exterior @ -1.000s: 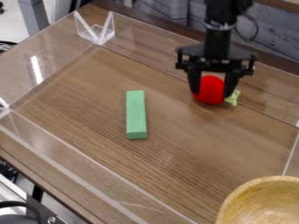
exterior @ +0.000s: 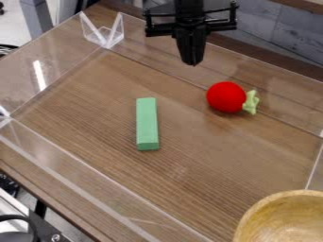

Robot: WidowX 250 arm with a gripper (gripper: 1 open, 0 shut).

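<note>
The black gripper (exterior: pixel 192 52) hangs at the top centre, above and left of a red ball-like object (exterior: pixel 226 96) that rests on the wooden table beside a small pale green piece (exterior: pixel 250 101). Whether the fingers are open or shut is hard to tell. A green bar (exterior: pixel 147 124) lies in the middle left of the table.
A tan bowl (exterior: pixel 284 222) is cut off at the bottom right. A clear plastic object (exterior: pixel 104 29) stands at the top left. The middle and lower left of the table (exterior: pixel 113 180) are largely free.
The gripper has moved up and back to the left, away from the red object, which now shows fully in view.
</note>
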